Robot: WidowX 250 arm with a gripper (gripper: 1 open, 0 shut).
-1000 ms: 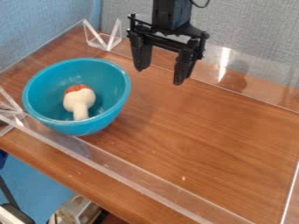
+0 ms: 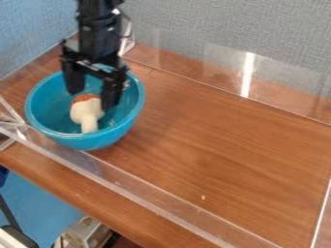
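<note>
My black gripper (image 2: 95, 83) is over the blue bowl (image 2: 116, 130) at the left of the wooden table, its open fingers reaching down into the bowl on either side of a white toy (image 2: 85, 113) with an orange top. The toy rests inside the bowl; its top is partly hidden by the gripper, and I cannot tell whether the fingers touch it.
The table (image 2: 226, 155) is clear to the right of the bowl. Clear panels border the table along its back, front and left. A grey wall (image 2: 233, 34) stands behind.
My gripper has moved left and down from above the back middle of the table into the bowl over the toy. The bowl looks unmoved.
</note>
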